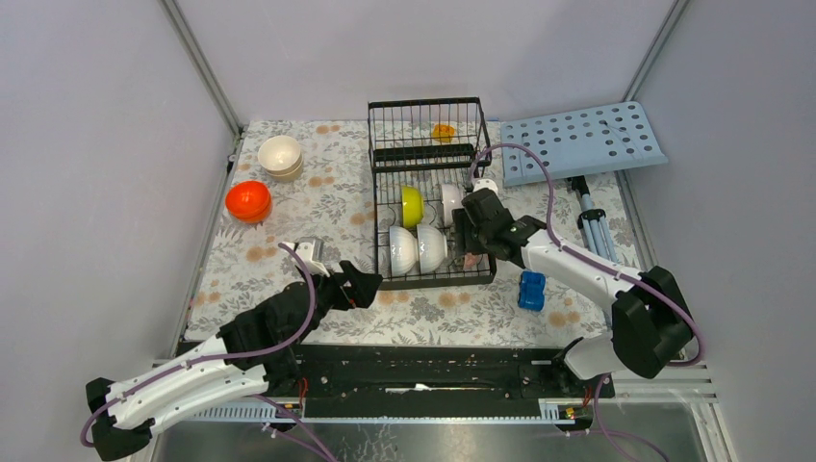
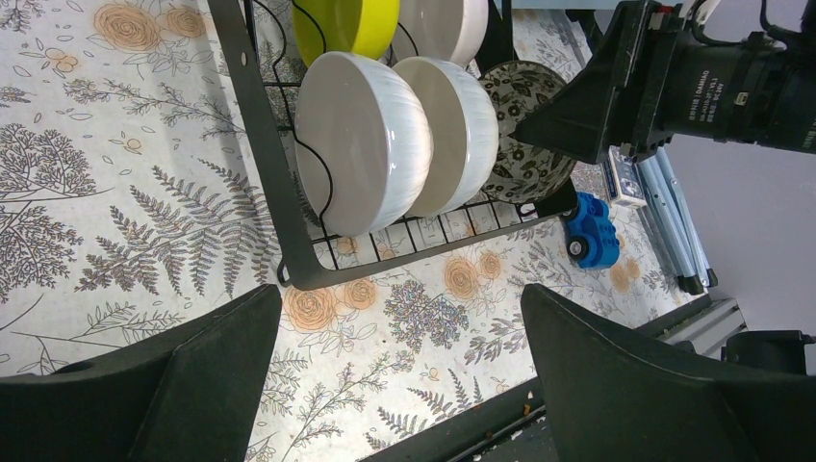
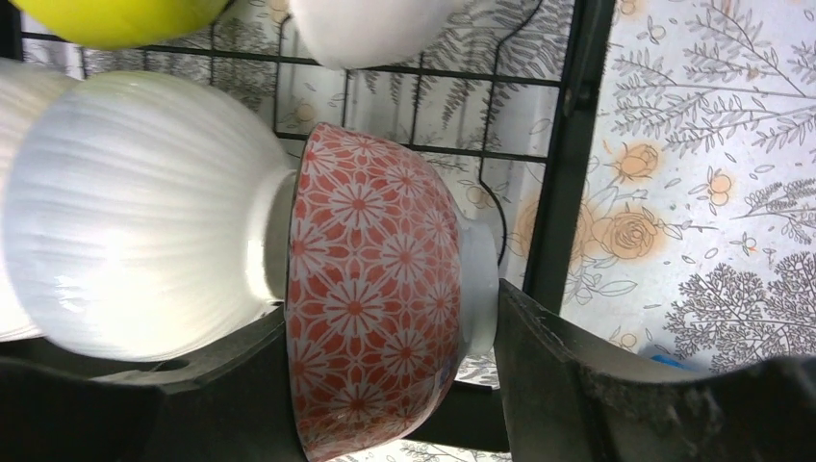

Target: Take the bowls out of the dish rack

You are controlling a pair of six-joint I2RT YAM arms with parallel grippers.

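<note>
A red bowl with a white flower pattern (image 3: pixel 370 289) stands on edge in the front right of the dish rack (image 1: pixel 433 282). The two fingers of my right gripper lie either side of it, one at its rim and the other by its white foot; whether they grip it is unclear. To its left, two large white bowls (image 2: pixel 361 144) stand on edge, side by side. Behind these are a yellow-green bowl (image 1: pixel 412 206) and a smaller white bowl (image 1: pixel 451 203). My left gripper hangs open and empty in front of the rack's left corner.
Cream bowls (image 1: pixel 280 156) are stacked on the table's far left, with orange bowls (image 1: pixel 248 200) nearer. An orange item (image 1: pixel 443 133) sits in the upper rack. Right of the rack lie a blue toy (image 1: pixel 531 291) and a perforated blue board (image 1: pixel 582 142). The table's left middle is bare.
</note>
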